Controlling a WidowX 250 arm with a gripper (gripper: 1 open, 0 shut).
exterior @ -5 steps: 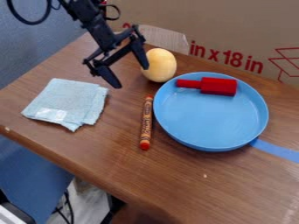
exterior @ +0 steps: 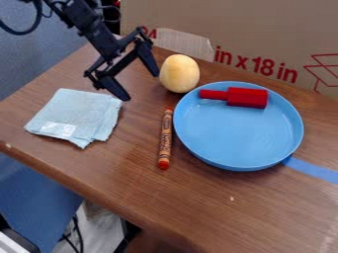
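Note:
My black gripper (exterior: 138,85) hangs above the table's left-middle, its two fingers spread open with nothing visible between them. Just to its right stands a pale yellow egg-shaped object (exterior: 180,73). A folded light blue cloth (exterior: 73,116) lies to the gripper's lower left. An orange crayon-like stick (exterior: 165,140) lies lengthwise left of a blue plate (exterior: 236,134), which holds a red object with a handle (exterior: 247,97) near its back rim.
A cardboard box (exterior: 264,35) forms the backdrop along the table's rear. The wooden table (exterior: 145,203) is clear at the front. Its left edge drops to a blue area with cables. Blue tape (exterior: 314,169) runs right of the plate.
The gripper has shifted slightly left and up from where it was, away from the egg-shaped object. The objects on the table look unmoved.

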